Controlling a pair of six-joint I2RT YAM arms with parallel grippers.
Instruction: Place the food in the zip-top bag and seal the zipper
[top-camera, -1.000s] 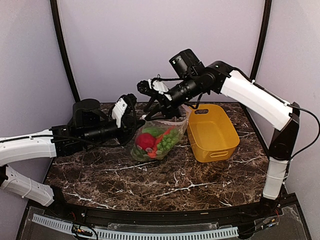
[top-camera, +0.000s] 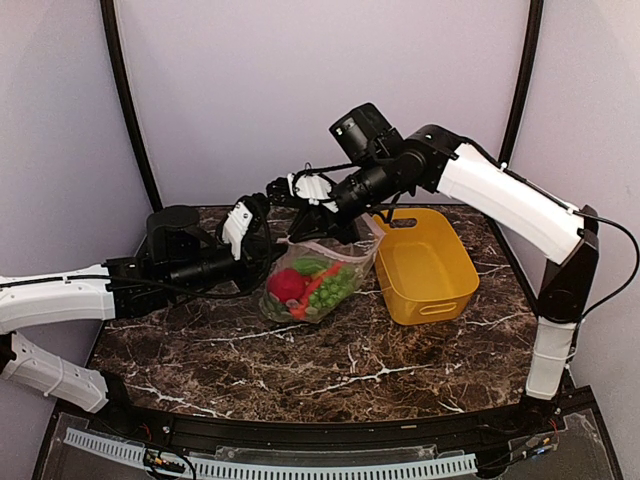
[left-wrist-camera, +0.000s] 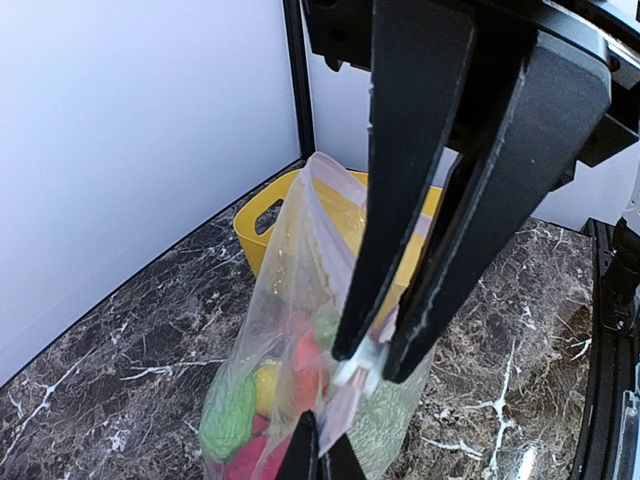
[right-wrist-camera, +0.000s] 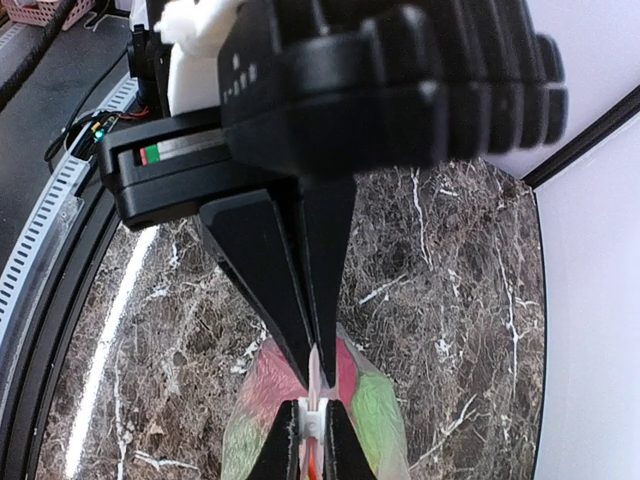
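Observation:
The clear zip top bag (top-camera: 330, 290) stands on the marble table holding red, green and orange food pieces, such as a red round piece (top-camera: 287, 284) and green grapes (top-camera: 330, 290). My left gripper is shut at the bag's zipper edge, its fingers low in the left wrist view, with that pinkish edge between them. My right gripper is shut on the white zipper slider at the bag's top, just beside the left one's fingertips. The two grippers meet closely above the bag, hiding part of its opening.
An empty yellow basket (top-camera: 425, 265) stands right of the bag, close in front of the right forearm. The marble table (top-camera: 370, 370) is clear in front, up to the rail along the near edge.
My right gripper has moved slightly down and to the left toward the left gripper, and the bag's top has shifted with it. The left arm has moved very little.

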